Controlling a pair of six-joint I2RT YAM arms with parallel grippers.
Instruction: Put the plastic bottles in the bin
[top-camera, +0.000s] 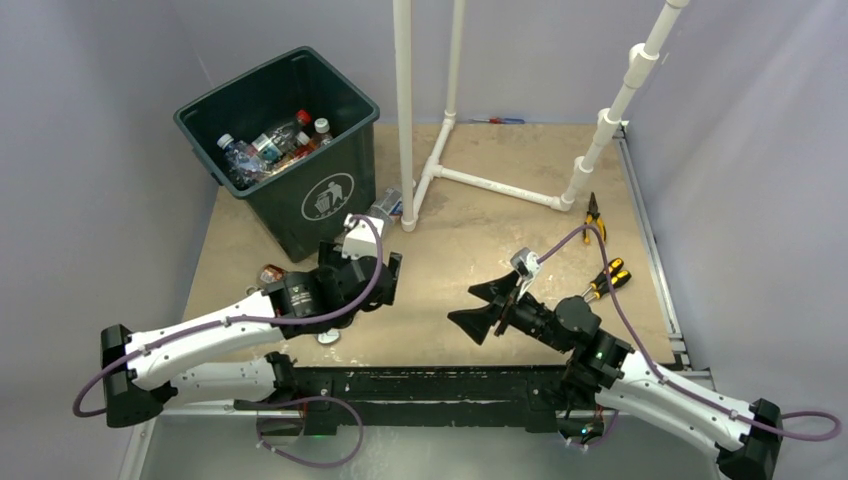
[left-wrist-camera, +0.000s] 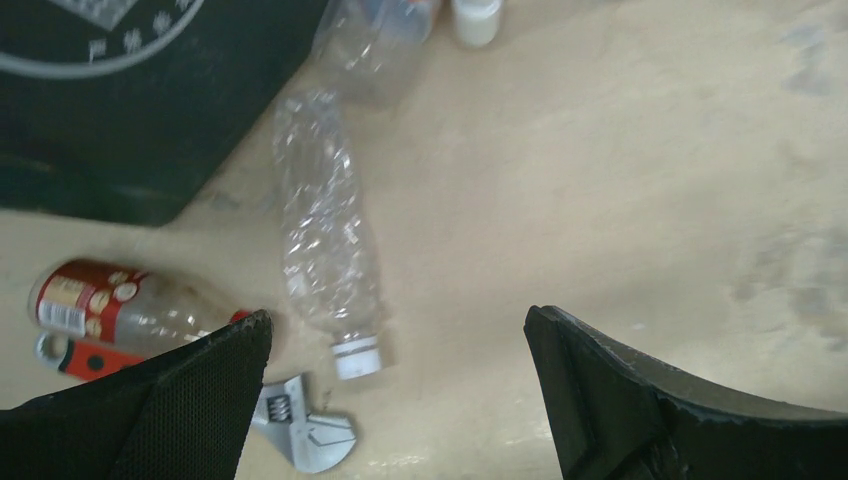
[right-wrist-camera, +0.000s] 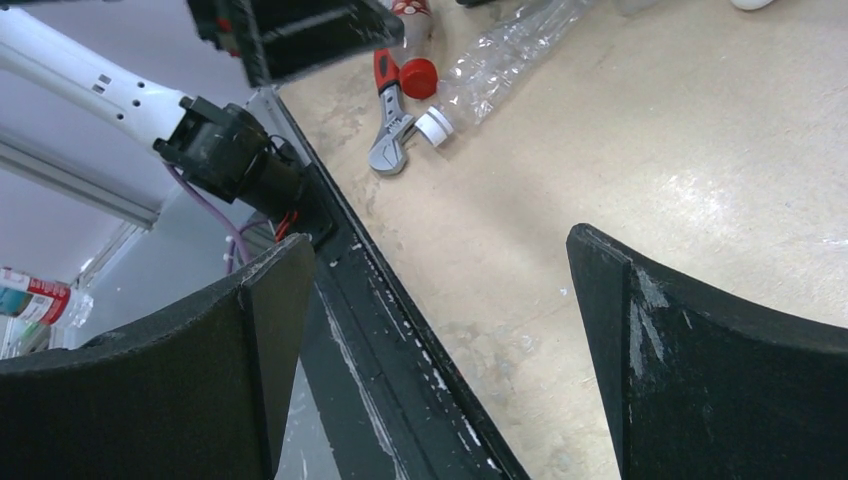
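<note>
The green bin (top-camera: 275, 200) stands back left with several bottles inside. My left gripper (top-camera: 360, 280) is open above the table in front of it. Below it, in the left wrist view, lie a clear bottle with a white cap (left-wrist-camera: 325, 220), a red-label bottle (left-wrist-camera: 120, 305) and another clear bottle (left-wrist-camera: 370, 50) by the bin. My right gripper (top-camera: 480, 308) stands open over the table's middle right, nothing between its fingers.
An adjustable wrench (right-wrist-camera: 388, 140) lies near the front left edge. White pipes (top-camera: 500, 190) form a frame at the back; pliers (top-camera: 592, 225) and screwdrivers (top-camera: 607, 280) lie on the right. The middle front is clear.
</note>
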